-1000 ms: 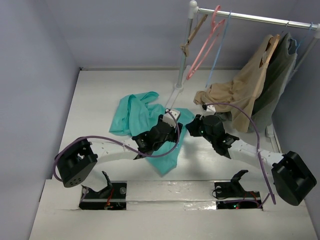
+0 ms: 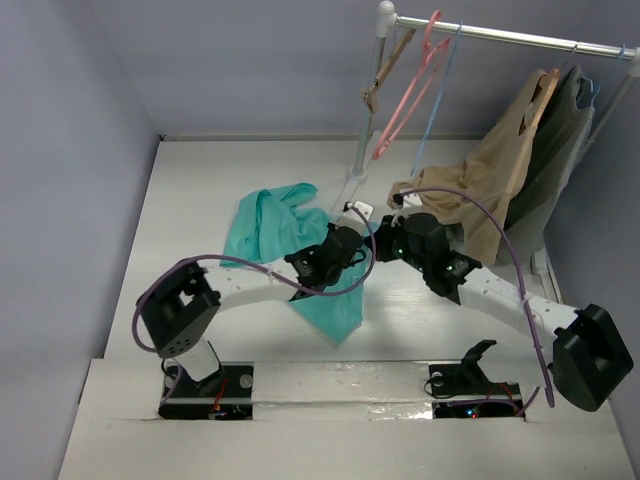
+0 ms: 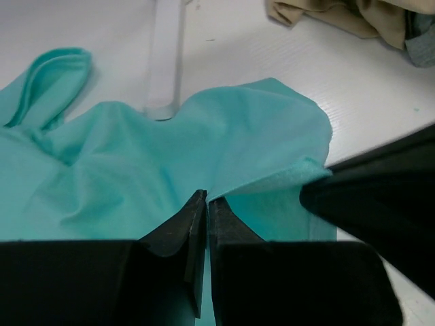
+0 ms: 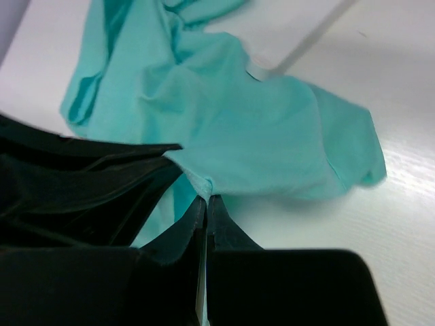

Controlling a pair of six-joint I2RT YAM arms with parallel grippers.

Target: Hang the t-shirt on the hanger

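The teal t-shirt (image 2: 270, 225) lies spread and rumpled on the white table, one part pulled up between the two arms. My left gripper is shut with a fold of the teal fabric (image 3: 251, 142) pinched at its fingertips. Close beside it, my right gripper is likewise shut on an edge of the same cloth (image 4: 258, 149). In the top view the left gripper (image 2: 368, 240) and right gripper (image 2: 382, 240) almost meet. A pink hanger (image 2: 410, 90) and a blue hanger (image 2: 437, 100) hang empty from the rack.
The rack's rail (image 2: 510, 37) runs along the upper right, with its foot (image 2: 350, 185) near the shirt. A tan garment (image 2: 485, 175) and a dark green garment (image 2: 550, 165) hang at the right. Bare table lies left of the shirt.
My left gripper has moved right, up close to the right gripper, carrying shirt fabric along. The right gripper has shifted slightly left and is now on the cloth too.
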